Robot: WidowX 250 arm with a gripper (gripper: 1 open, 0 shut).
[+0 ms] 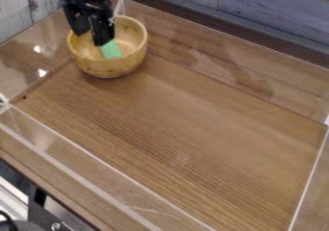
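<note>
A round tan bowl [118,67] sits at the upper left of the wooden surface, with a pale green object [111,48] inside it. The dark gripper [88,31] reaches down from the top of the view over the bowl's left side, to the left of the green object. It is open; its fingertips are small and partly unclear against the bowl.
The wooden surface [193,139] is empty across the middle and right. A pale wall stands at the far left, and dark blue-grey panels [244,4] border the back right.
</note>
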